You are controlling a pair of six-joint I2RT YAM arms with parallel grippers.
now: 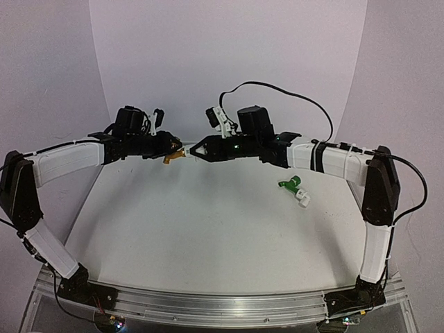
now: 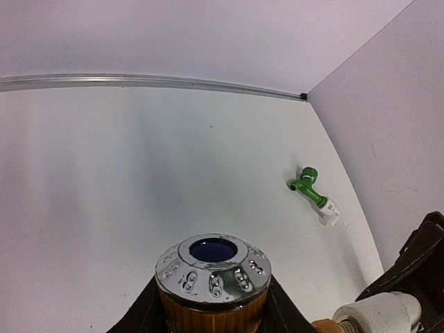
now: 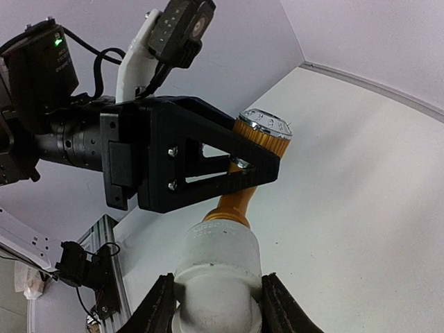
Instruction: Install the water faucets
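Held in the air at the back centre is the orange faucet point(image 1: 173, 157), its silver-capped knob point(image 2: 214, 267) between the fingers of my left gripper point(image 1: 178, 146), which is shut on it. My right gripper is shut on a white pipe fitting point(image 3: 218, 250), pointing at the faucet's inlet end. The fitting meets the orange collar point(image 3: 227, 214) in the right wrist view. From the left wrist side, a short stretch of thread point(image 2: 350, 325) shows between orange body and white fitting. A green faucet point(image 1: 290, 184) with a white fitting point(image 1: 303, 198) on its end lies on the table at right.
The white tabletop point(image 1: 208, 229) is bare apart from the green faucet. Walls enclose the back and both sides, and a metal rail point(image 1: 222, 309) runs along the front. A black cable point(image 1: 291, 94) loops above the right arm.
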